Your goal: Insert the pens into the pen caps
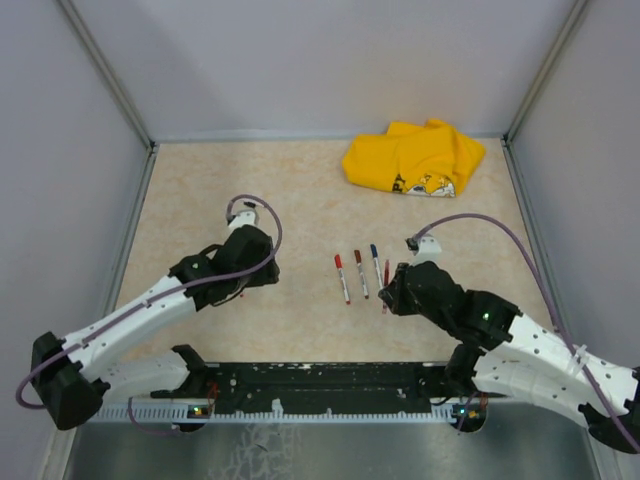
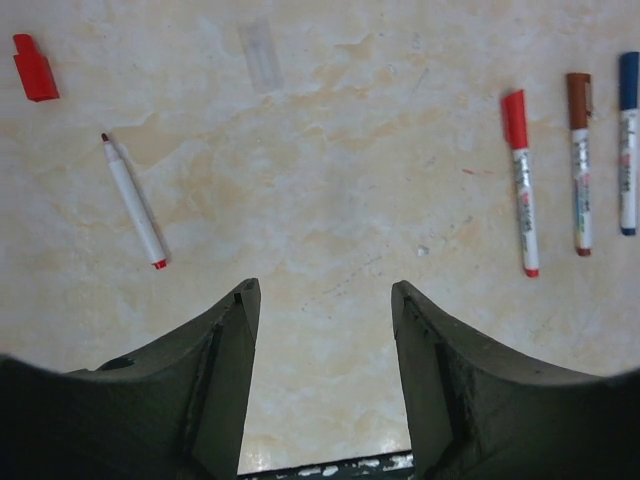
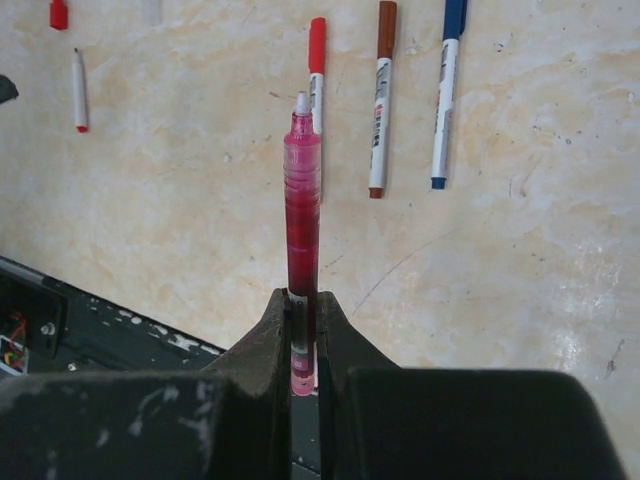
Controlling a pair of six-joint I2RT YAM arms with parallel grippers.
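My right gripper is shut on a reddish-pink pen point(image 3: 302, 215), which stands with its pale tip pointing away from the fingers. From above, this pen point(image 1: 386, 272) shows beside the blue marker. Nothing lies between the fingers of my left gripper, which is open above the table. Ahead of it on the left are a loose red cap point(image 2: 38, 72) and an uncapped white pen point(image 2: 134, 205) with a dark tip and red end. A red marker point(image 2: 522, 185), a brown marker point(image 2: 580, 165) and a blue marker point(image 2: 628, 145) lie capped in a row.
A yellow cloth point(image 1: 412, 160) is bunched at the back right. A small clear pen cap lies near the red cap. Bare table separates the loose pen from the marker row. A dark rail point(image 1: 320, 380) runs along the front edge.
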